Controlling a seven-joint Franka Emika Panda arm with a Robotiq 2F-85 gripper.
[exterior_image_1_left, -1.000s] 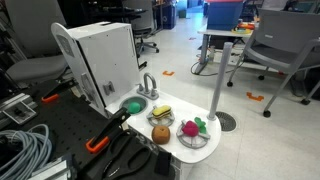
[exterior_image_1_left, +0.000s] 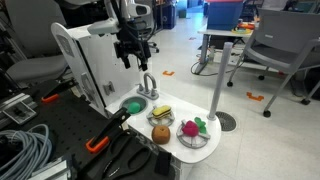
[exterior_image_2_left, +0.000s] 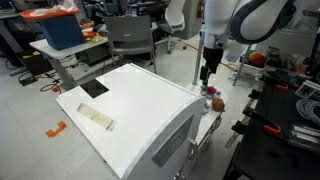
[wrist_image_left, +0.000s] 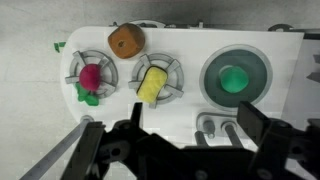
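Observation:
On a white toy-kitchen worktop (wrist_image_left: 200, 45), a green round item (wrist_image_left: 234, 79) lies in the grey sink bowl (wrist_image_left: 211, 93). Resting on one burner is a yellow block-like item (wrist_image_left: 152, 84); a dark pink round item (wrist_image_left: 90, 77) sits on the other burner, a green piece (wrist_image_left: 88, 97) at its side. The brown rounded item (wrist_image_left: 127, 41) lies near the worktop's edge. My gripper (exterior_image_1_left: 140, 60) hangs above the faucet end of the worktop, open and apart from everything below. In the wrist view its two dark fingers (wrist_image_left: 124, 137) are spread with nothing held between them.
A faucet (exterior_image_1_left: 150, 84) rises behind the sink. At that end stands a tall white panel (exterior_image_1_left: 97, 60), and a white post (exterior_image_1_left: 221, 75) stands at the other side. Dark clamps (exterior_image_1_left: 108, 135) and cables (exterior_image_1_left: 25, 155) lie on the black table. Open floor surrounds the worktop's far side.
The arm and gripper have come into exterior view 1 from above, now over the faucet end. The items on the worktop have not moved.

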